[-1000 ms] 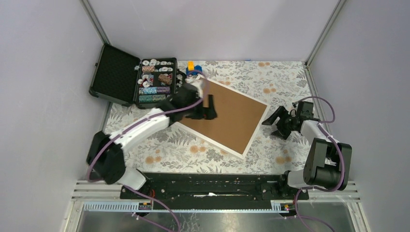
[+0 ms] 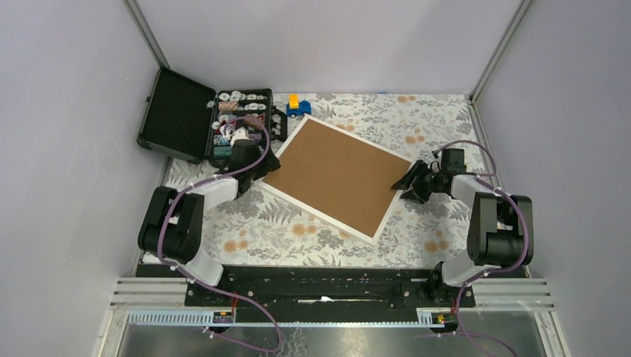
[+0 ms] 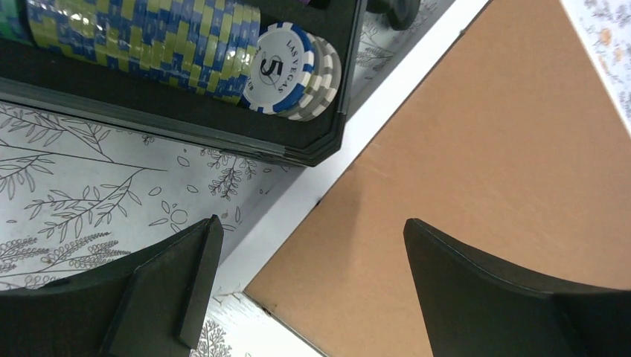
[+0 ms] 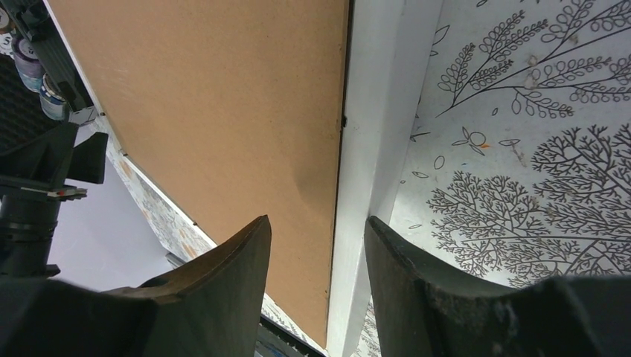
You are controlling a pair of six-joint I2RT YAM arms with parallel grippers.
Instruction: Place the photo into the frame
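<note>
A large white picture frame (image 2: 344, 225) with a brown panel (image 2: 336, 175) filling it lies slantwise on the patterned table. No separate photo can be made out. At the frame's left corner, my left gripper (image 2: 272, 165) stands open; in the left wrist view its fingers (image 3: 167, 279) are wide apart with the white border (image 3: 298, 201) and the corner between them. My right gripper (image 2: 402, 190) is at the frame's right side. Its fingers (image 4: 242, 279) are apart in the right wrist view, one over the brown panel, the other at the outer side of the white border (image 4: 357, 201).
An open black case (image 2: 178, 111) of poker chips (image 3: 279, 71) stands at the back left, its corner close to the frame's border. A blue and yellow toy truck (image 2: 298, 108) sits behind the frame. Bare table lies at the front and the back right.
My left gripper has swung left from over the brown panel to the frame's left corner. My right gripper has moved left onto the frame's right border. The frame lies where it was.
</note>
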